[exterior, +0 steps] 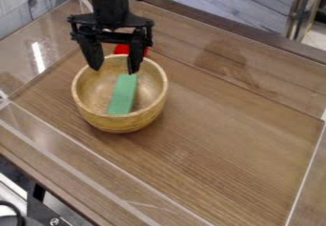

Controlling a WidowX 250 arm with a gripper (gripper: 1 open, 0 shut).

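My black gripper (124,51) hangs over the back half of a round wooden bowl (158,104), its fingers spread open. In the bowl lies a long green block (122,100), clear of the fingers as far as shows. A red object (140,51) behind the bowl is mostly hidden by the gripper.
The bare wooden table (235,139) is clear to the right and in front of the bowl. A raised ledge runs along the back right, and a pale wall stands at the back left. Dark parts show at the lower left edge.
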